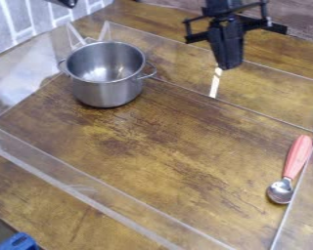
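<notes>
The black gripper (229, 51) is raised at the top centre-right of the camera view, above the back of the wooden surface, shut with nothing visible between its fingers. A steel pot (107, 90) with two side handles stands at the back left. An ice cream scoop (296, 158) with a pink handle and metal head lies at the right, well apart from the gripper.
The middle and front of the wooden surface (146, 166) are clear. Clear plastic edging runs round it. A white strip (215, 84) lies at the back. A blue object (16, 241) sits in the bottom left corner.
</notes>
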